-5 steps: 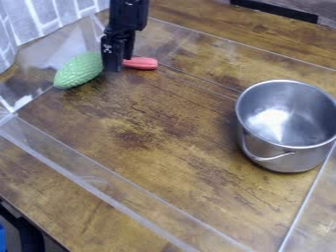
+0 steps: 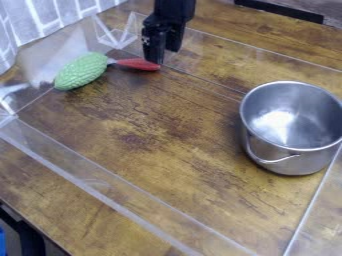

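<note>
My black gripper (image 2: 162, 48) is at the top centre, just above a red object (image 2: 139, 64) with a thin end reaching toward a green textured corn-like object (image 2: 80, 72). Whether the gripper's fingers are open or shut is hard to make out. A steel pot (image 2: 291, 130) with a handle stands at the right.
The wooden table (image 2: 160, 170) has clear plastic edging along its sides. Its middle and front are bare. A pale patterned cloth (image 2: 34, 22) is at the top left.
The gripper has moved right and a little up from beside the green object, uncovering more of the red object's left end.
</note>
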